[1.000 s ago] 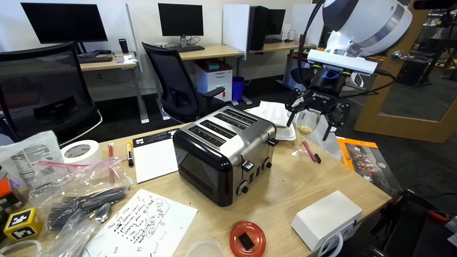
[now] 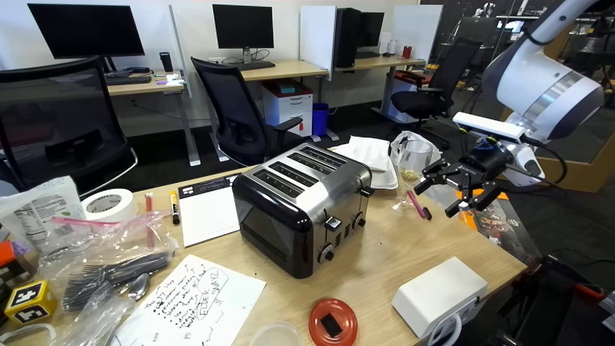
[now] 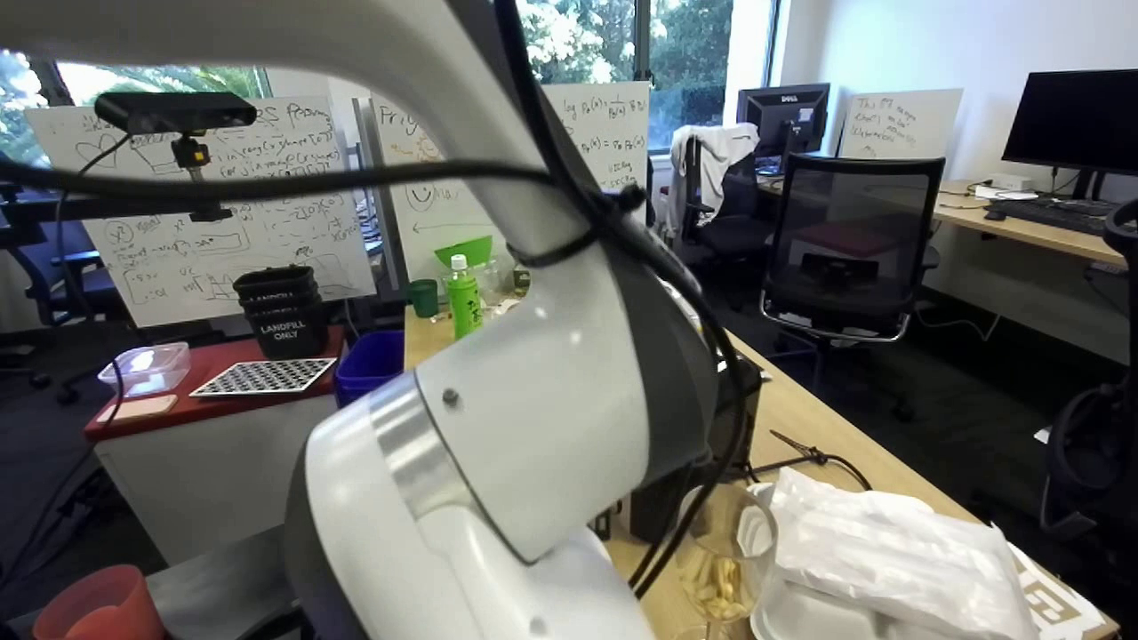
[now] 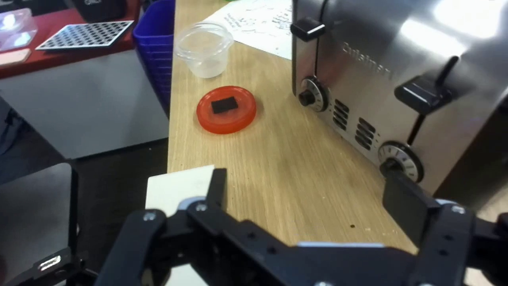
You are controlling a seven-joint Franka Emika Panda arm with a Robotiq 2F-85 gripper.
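My gripper (image 2: 436, 199) hangs over the right part of the desk, open, with nothing between its fingers. A steel and black toaster (image 2: 300, 210) stands upright in the middle of the desk, well apart from the gripper. In the wrist view, the toaster's front (image 4: 362, 71) with its levers and dials lies beyond the right finger (image 4: 405, 205). The left finger (image 4: 217, 188) appears in front of a white box. A red lid (image 4: 226, 109) with a black patch rests flat on the desk, near a clear plastic cup (image 4: 204, 50).
A tall glass (image 2: 413, 164) stands behind the gripper, with a pink marker (image 2: 413, 203) beside it. The white box (image 2: 441, 294) occupies the desk's front right edge. Plastic bags and utensils (image 2: 109, 271) crowd the left. Bare wood lies between toaster and white box.
The arm has moved right and lower in exterior view 1, and the gripper has tilted so its fingers point toward the left front. It stays empty; the desk objects have not moved.
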